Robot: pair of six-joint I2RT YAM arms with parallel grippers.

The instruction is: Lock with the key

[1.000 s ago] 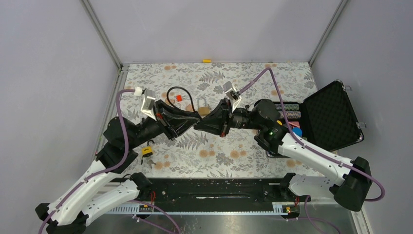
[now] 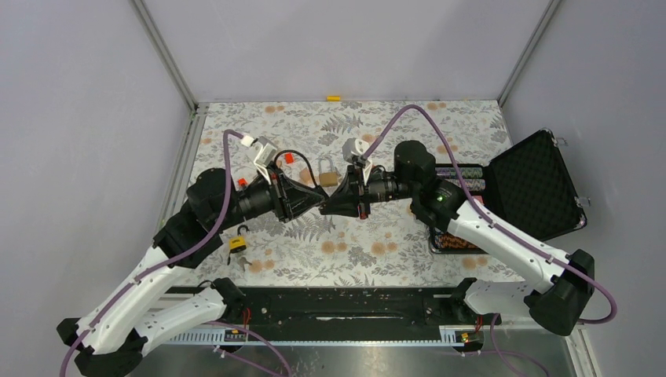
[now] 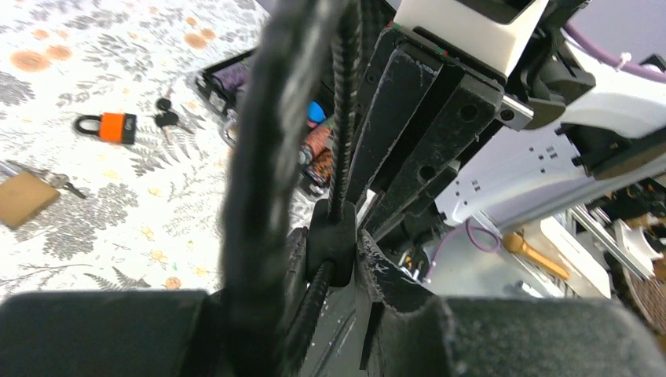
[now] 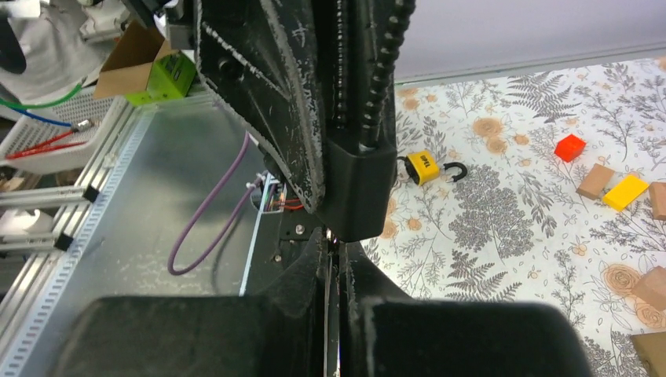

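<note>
Near the middle of the top view, my left gripper (image 2: 317, 199) and right gripper (image 2: 325, 206) meet tip to tip above the table. The left one is shut on the black body of a cable lock (image 3: 331, 242); its braided black cable (image 3: 259, 157) arches across the left wrist view. In the right wrist view, the lock body (image 4: 360, 192) sits right at my right fingertips. My right gripper is shut on a thin metal key (image 4: 331, 235), of which only a small glint shows against the lock. How deep the key sits and whether it is turned cannot be seen.
A yellow padlock (image 2: 237, 245) with keys lies at the table's left, a brass padlock (image 2: 328, 179) behind the grippers. An orange padlock (image 3: 117, 128) and small blocks (image 4: 626, 192) also lie about. An open black case (image 2: 542, 188) stands on the right; the front table is mostly clear.
The left arm has swung and tilted, its wrist shifting right, and the cable loop has changed shape. The right wrist has moved slightly. Both grippers stay tip to tip.
</note>
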